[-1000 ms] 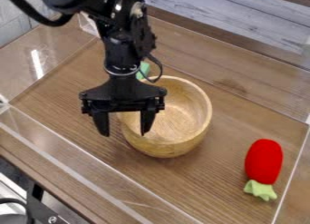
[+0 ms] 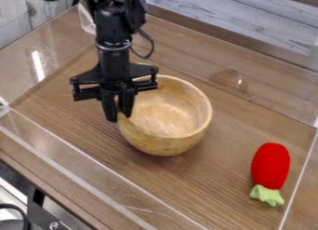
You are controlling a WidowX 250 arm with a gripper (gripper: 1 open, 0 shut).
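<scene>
My gripper [image 2: 122,105] is shut on the left rim of a wooden bowl [image 2: 172,129], its fingertips reaching down over the wall. The bowl sits at the middle of the camera view, on or just above the wooden table. A red plush object with a green top [image 2: 270,165], like a strawberry or pepper, lies at the right.
The wooden table [image 2: 230,61] is mostly clear behind the bowl and at the front. A pale wall stands at the back. A railed edge with dark metal parts runs along the lower left.
My gripper has risen and moved left, and the bowl has shifted with it. The small green thing seen behind the bowl earlier is now mostly hidden from view. The red object is unmoved.
</scene>
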